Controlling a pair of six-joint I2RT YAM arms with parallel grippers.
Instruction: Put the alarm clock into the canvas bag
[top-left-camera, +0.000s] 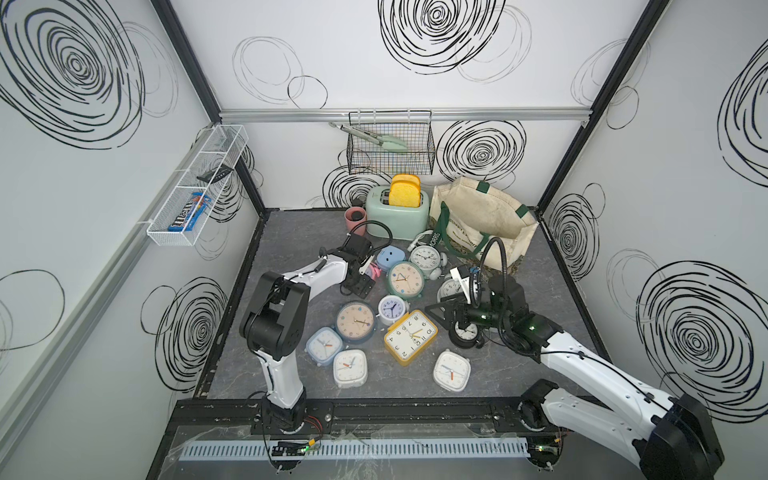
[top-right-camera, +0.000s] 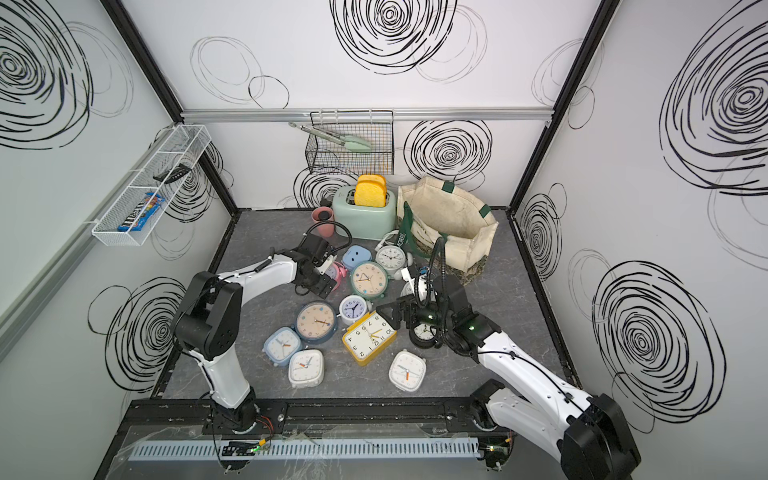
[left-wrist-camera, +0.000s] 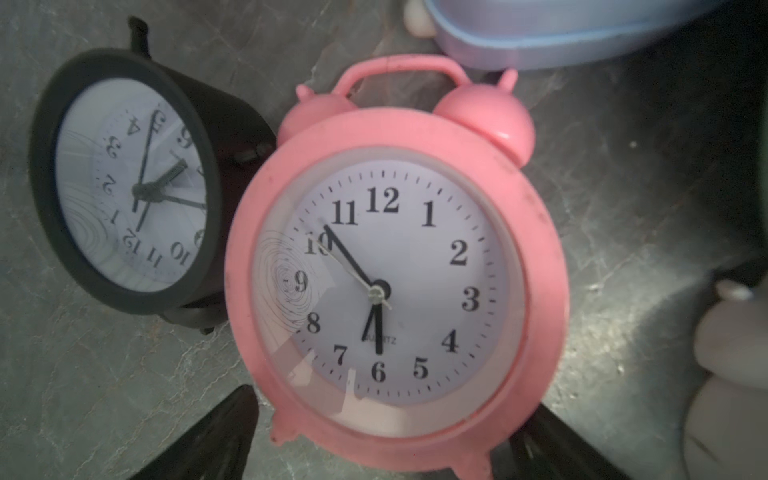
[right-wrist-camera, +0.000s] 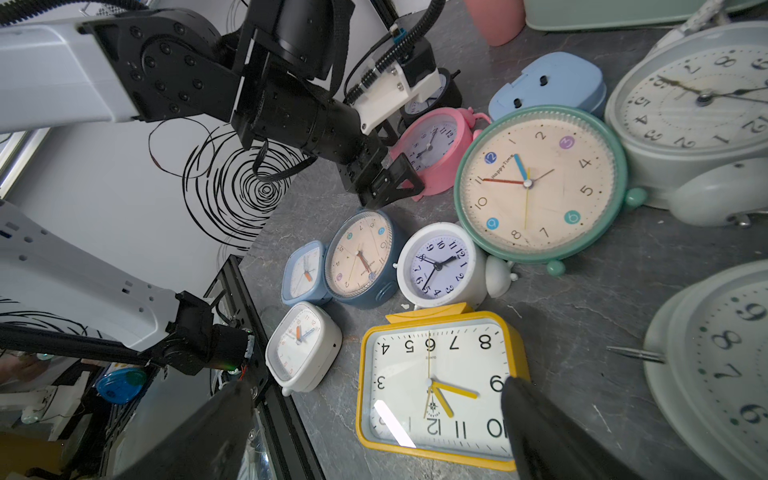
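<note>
Several alarm clocks lie on the grey table. In the left wrist view a pink twin-bell clock (left-wrist-camera: 400, 132) lies face up, its lower edge between the spread fingers of my open left gripper. A black clock (left-wrist-camera: 236, 172) lies against its left side. My right gripper is open and empty; the yellow rectangular clock (right-wrist-camera: 432, 360) shows beyond its fingers. A green round clock (right-wrist-camera: 544, 184) and a small white clock (right-wrist-camera: 438, 268) lie past that. The canvas bag (top-left-camera: 488, 209) stands open-topped at the back right, its inside partly visible.
A mint toaster (top-left-camera: 397, 216) with yellow toast and a pink cup (top-left-camera: 356, 220) stand at the back. A wire basket (top-left-camera: 392, 164) hangs above them. The clocks crowd the middle; bare table shows at the right front.
</note>
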